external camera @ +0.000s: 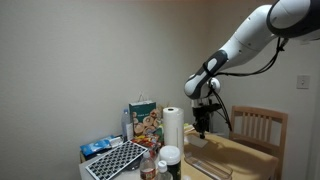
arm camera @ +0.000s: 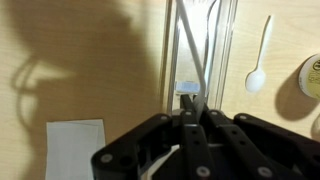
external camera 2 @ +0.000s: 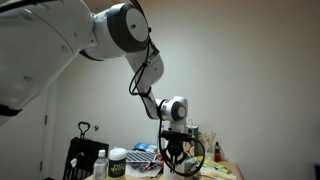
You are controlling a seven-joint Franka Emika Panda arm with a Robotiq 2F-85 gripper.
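In the wrist view my gripper is shut on a long, thin, pale utensil (arm camera: 190, 45), whose far end runs out of the top of the picture. The utensil's type cannot be told. Beneath it lies a clear shallow tray (arm camera: 228, 45) with something thin and pale inside. A white plastic spoon (arm camera: 262, 55) rests on the wooden table to the right of the tray. Exterior view 1 shows the gripper (external camera: 203, 132) above the table, behind the clear tray (external camera: 210, 168); the held utensil is too small to make out there.
A white napkin (arm camera: 75, 150) lies left of the tray, and a round-lidded tub (arm camera: 314, 76) sits at the right. A paper towel roll (external camera: 173, 128), bottles (external camera: 148, 166) and a dark grid rack (external camera: 115, 160) crowd the table's left side. A wooden chair (external camera: 259, 125) stands behind the table.
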